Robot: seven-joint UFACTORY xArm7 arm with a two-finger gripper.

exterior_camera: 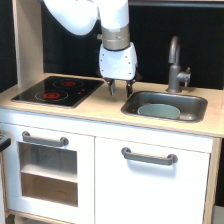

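My gripper point(119, 91) hangs over the counter, between the stove and the sink. Its two dark fingers stand apart, and I make out nothing between them. A dull green, rounded object point(158, 111) lies in the sink basin point(142, 97), to the right of and below the gripper. It looks like a plate or shallow pan, though its exact kind is hard to tell at this size.
The black stovetop point(58, 91) with red burner rings is on the left, bare on top. A dark faucet point(175, 68) rises behind the sink. Below the wooden counter point(95, 110) are a glazed oven door point(48, 172) and a white cabinet door point(150, 187) with handles.
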